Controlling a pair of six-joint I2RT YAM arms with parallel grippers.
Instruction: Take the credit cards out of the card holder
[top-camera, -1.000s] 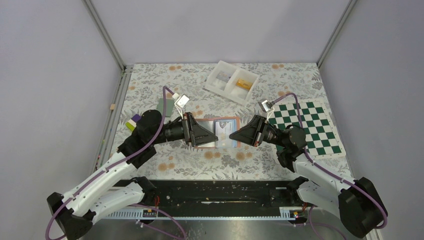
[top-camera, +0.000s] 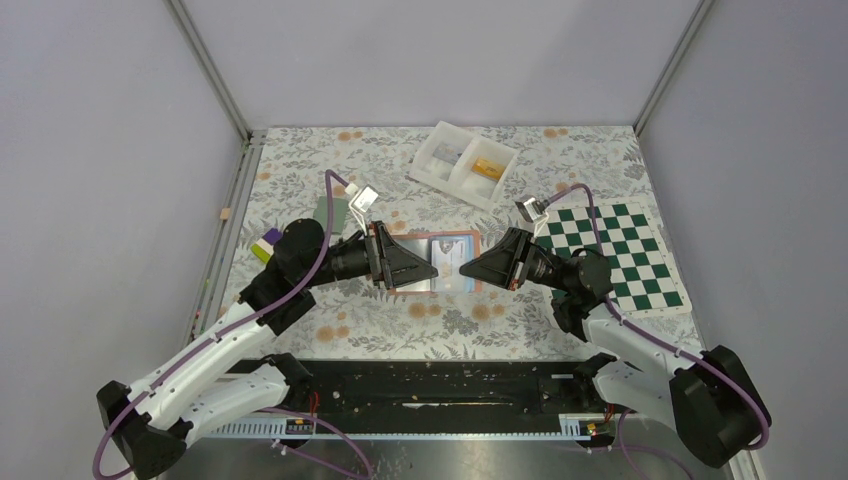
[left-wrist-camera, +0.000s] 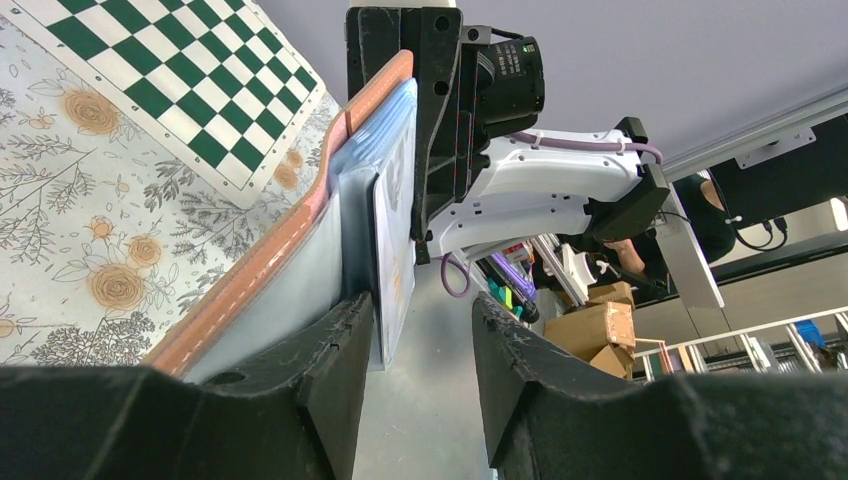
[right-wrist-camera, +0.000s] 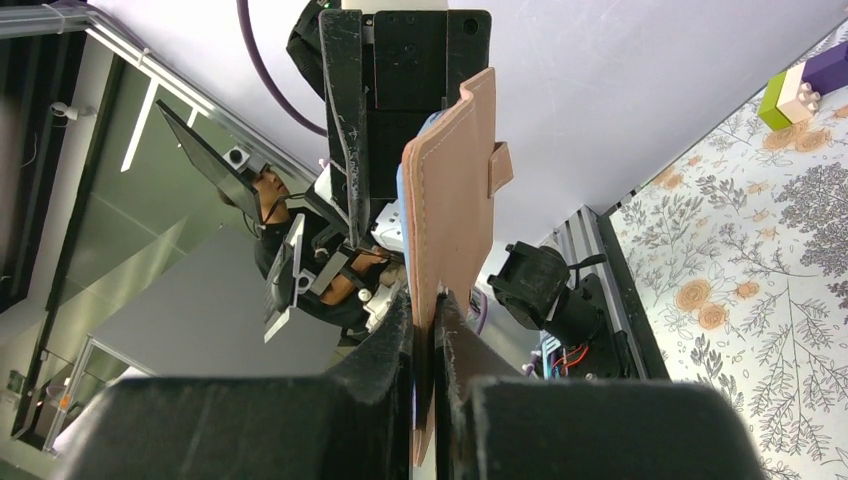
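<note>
The card holder (top-camera: 480, 240) is spread open above the table, its pinkish-brown cover edge (left-wrist-camera: 262, 250) showing around clear sleeves. A pale, picture-printed card (top-camera: 448, 248) sits in the sleeves on its right-hand part. My right gripper (top-camera: 463, 269) is shut on the holder's right side; in the right wrist view the tan cover (right-wrist-camera: 455, 190) passes between its fingers. At the card's left edge stands my left gripper, open. One of its fingers (left-wrist-camera: 340, 345) overlaps the card's lower end, while the other is clear of it; contact is hard to tell.
A white two-part box (top-camera: 463, 165) at the back holds a yellow item. The green-white checkered board (top-camera: 620, 255) lies at right. Coloured blocks (top-camera: 266, 245) and a grey-green flat piece (top-camera: 331, 214) are at left. The table's front middle is clear.
My left gripper has shifted very slightly to the right over the card. The right gripper and the holder look practically unmoved.
</note>
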